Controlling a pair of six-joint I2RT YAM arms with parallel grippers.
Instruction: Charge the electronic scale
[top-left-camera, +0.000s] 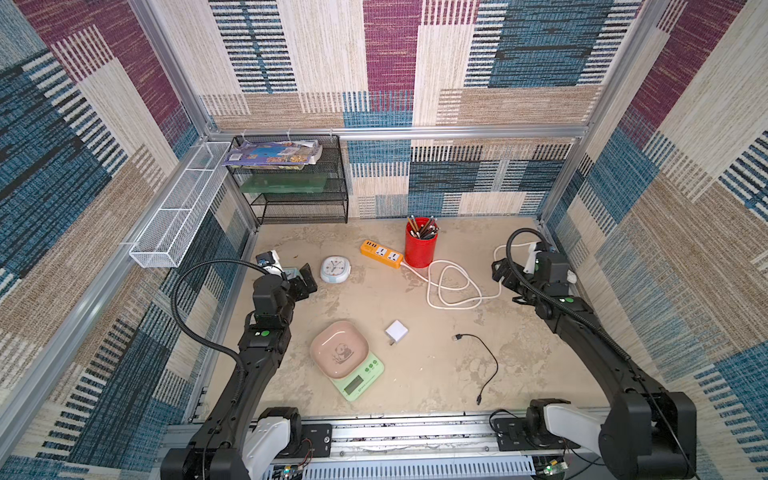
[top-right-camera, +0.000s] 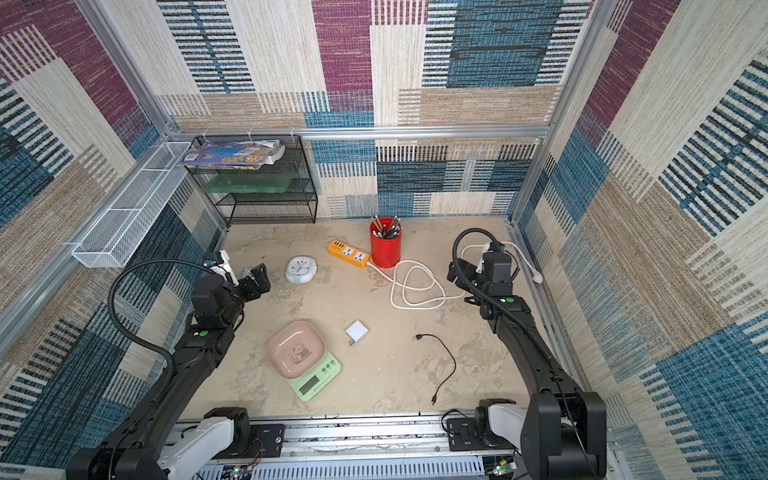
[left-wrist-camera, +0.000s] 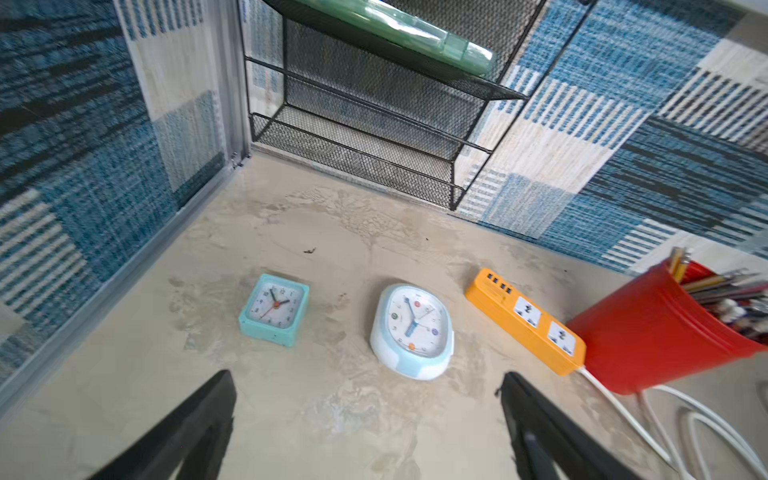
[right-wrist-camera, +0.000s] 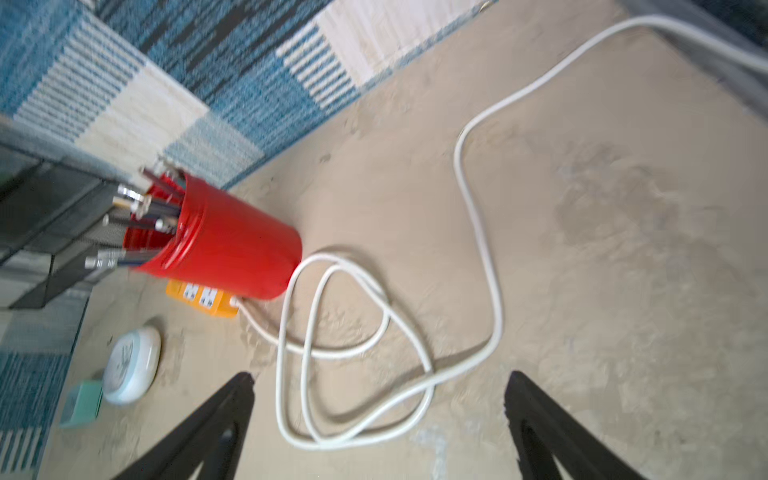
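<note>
The green electronic scale (top-left-camera: 357, 380) lies near the front left of the table, with a pink panda tray (top-left-camera: 326, 339) on it. To its right sits a white charger block (top-left-camera: 396, 331). A short black cable (top-left-camera: 491, 352) lies loose farther right. The orange power strip (top-left-camera: 381, 253) is at the back, its white cord looped to the right. My left gripper stands open above the table behind the scale, holding nothing. Over the right side, my right gripper is open as well, empty, with the white cord (right-wrist-camera: 480, 240) in its view.
A red pen cup (top-left-camera: 420, 244) stands beside the power strip. A white clock (top-left-camera: 335, 269) and a small teal clock (left-wrist-camera: 274, 309) are at the back left. The black wire rack (top-left-camera: 304, 209) stands behind them. The table's middle front is mostly bare.
</note>
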